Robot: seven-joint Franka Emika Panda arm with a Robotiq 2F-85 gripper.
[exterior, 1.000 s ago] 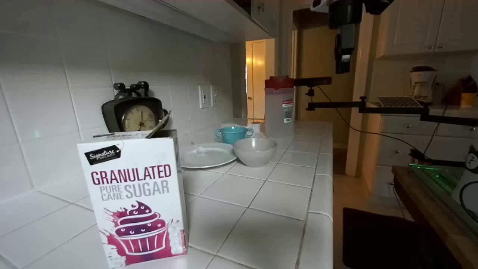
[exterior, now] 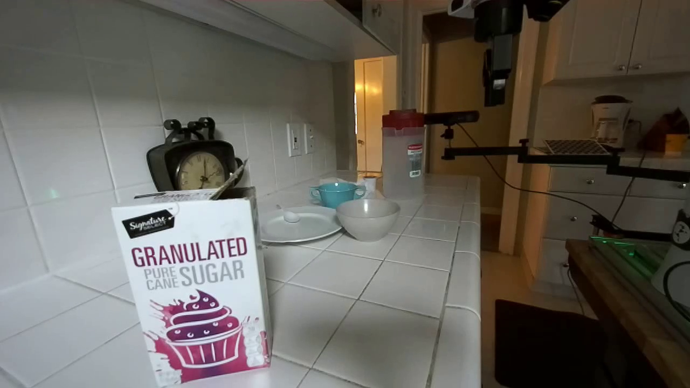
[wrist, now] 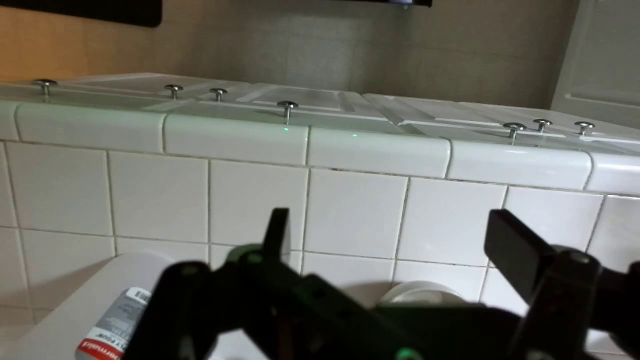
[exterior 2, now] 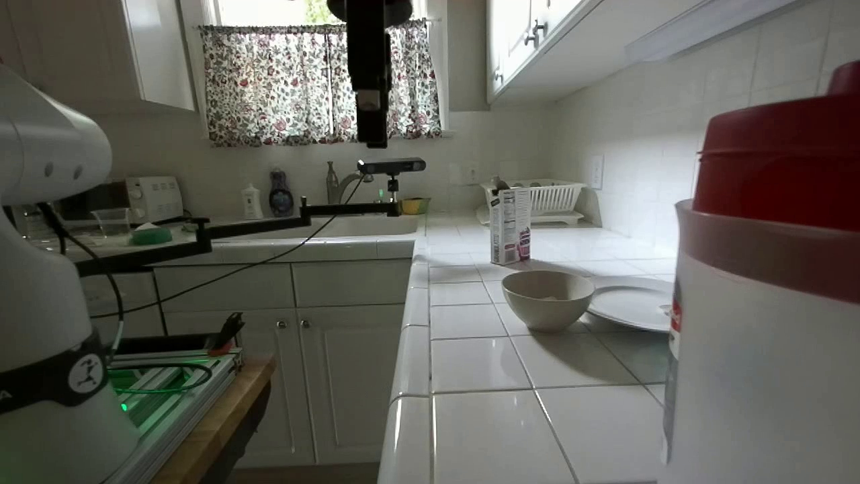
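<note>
High above the counter's edge hangs my gripper, pointing down, its fingers wide apart with nothing between them. In exterior view 1 it shows at the upper right, well clear of everything on the counter. The white sugar box (exterior: 197, 284) stands upright at the near left with its top flap raised. Farther along sit a pale bowl (exterior: 368, 220), a white plate (exterior: 310, 231) with a small white spoon or scoop (exterior: 291, 216) on it, and a turquoise two-handled cup (exterior: 337, 193). In the wrist view the bowl's rim (wrist: 423, 286) is partly hidden behind the gripper.
A tall clear container (exterior: 402, 165) with a red lid stands past the bowl. A dark clock (exterior: 194, 165) is by the wall. The camera on a black arm (exterior 2: 392, 167) reaches toward the counter. Bare tiles (exterior 2: 476, 427) run along the front edge.
</note>
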